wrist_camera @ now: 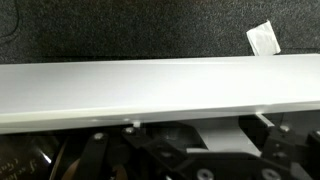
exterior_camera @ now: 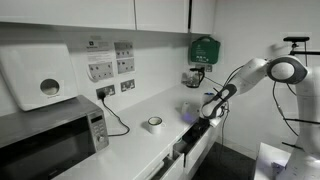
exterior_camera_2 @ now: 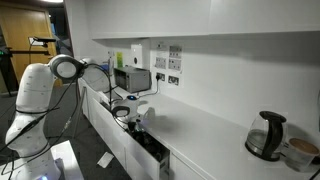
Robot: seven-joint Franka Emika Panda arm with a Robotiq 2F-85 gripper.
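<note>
An open drawer [exterior_camera_2: 152, 161] juts out from the white counter in exterior view 2, with dark contents partly visible inside. My gripper is open at the drawer's white front panel [wrist_camera: 160, 88], which runs across the wrist view. Dark fingers [wrist_camera: 262, 130] show on the drawer's inner side, partly hidden by the panel's edge. Whether they touch the panel I cannot tell. From exterior view 1 the gripper [exterior_camera: 206, 121] appears low at the counter's front edge, small and dark.
On the counter stand a white pot [exterior_camera: 154, 125], a microwave [exterior_camera: 62, 143] and, farther right in exterior view 2, a kettle [exterior_camera_2: 266, 135]. Dark floor lies in front of the drawer, with a small white piece [wrist_camera: 263, 39] on it.
</note>
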